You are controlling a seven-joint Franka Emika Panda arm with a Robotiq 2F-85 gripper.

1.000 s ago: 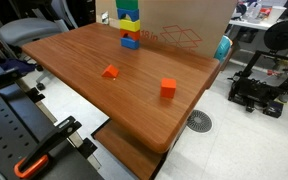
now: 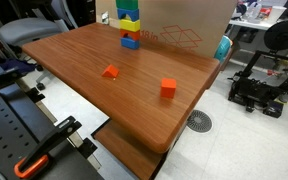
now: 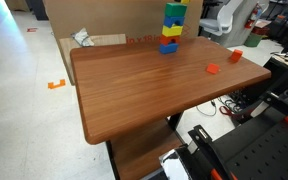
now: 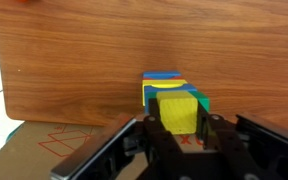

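Observation:
A yellow block (image 4: 178, 113) sits between the fingers of my gripper, which is shut on it in the wrist view. Directly below it is a tower of stacked blocks, its green block (image 3: 176, 9) near the top, with blue, yellow and red ones under that and a blue block (image 2: 130, 43) at the base. Whether the held block touches the tower cannot be told. Neither exterior view shows the gripper itself. Two loose red-orange blocks lie on the table: one (image 2: 168, 88) towards the near right, the other (image 2: 110, 72) further left.
Behind the tower stands a cardboard panel (image 2: 184, 22) along the wooden table's (image 2: 134, 95) far edge. Much of the tabletop between the loose blocks and the panel is bare. Black robot hardware (image 2: 29, 135) stands beside the table.

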